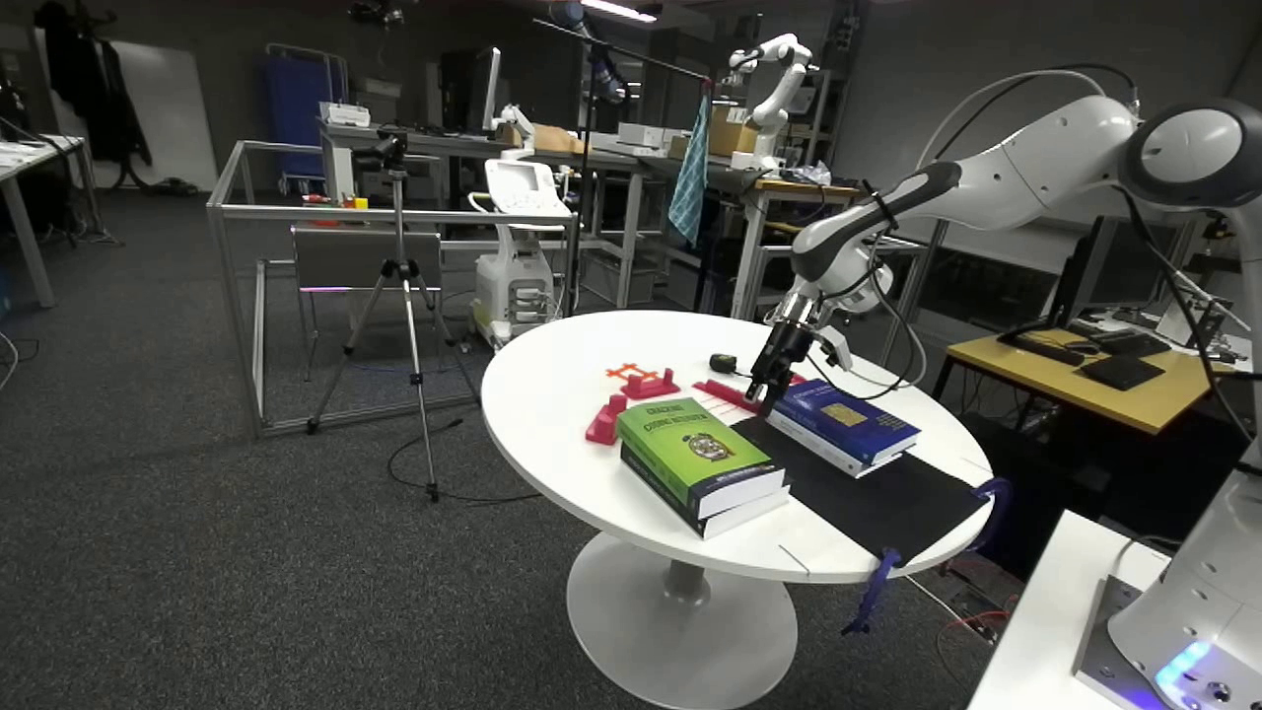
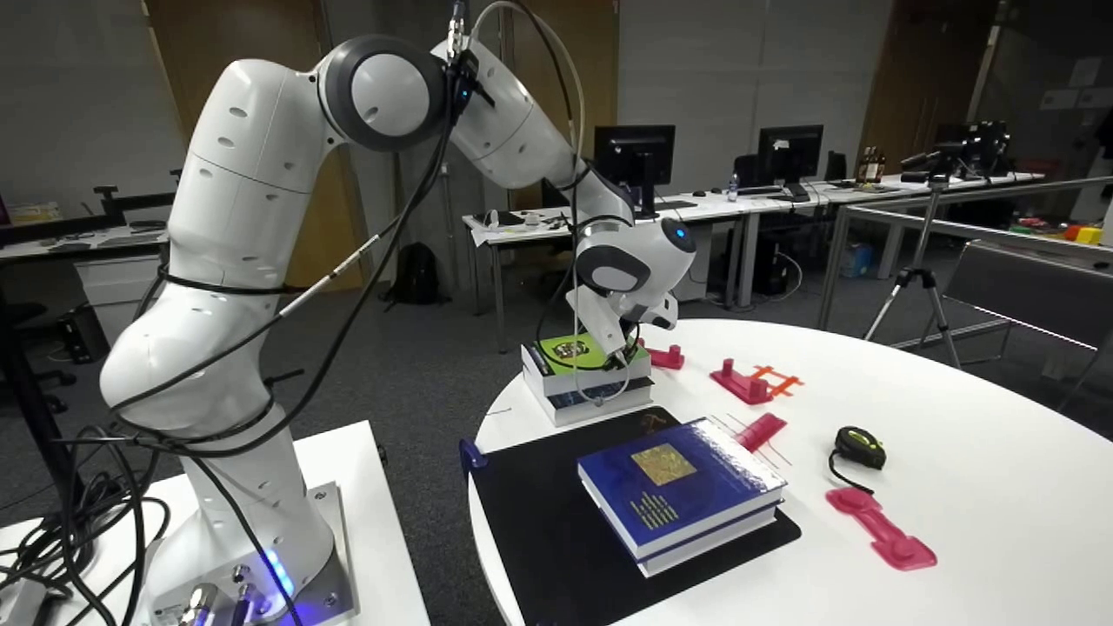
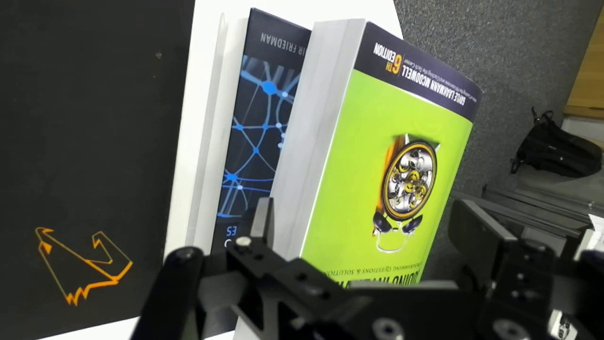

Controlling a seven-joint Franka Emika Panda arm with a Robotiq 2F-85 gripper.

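Note:
My gripper hangs low over the round table, between two stacks of books, tilted. Its two fingers stand wide apart in the wrist view, open, and nothing seems held between them. The green book shows beyond the fingers there, lying on a dark book with a blue network pattern. On the other side, a blue book with a gold square lies on another thick book, partly over the black mat. Whether the fingertips touch anything is unclear.
Red plastic pieces, an orange lattice piece and a black tape measure are scattered on the white table. Blue clamps grip the mat at the table edge. The table's far left part is bare.

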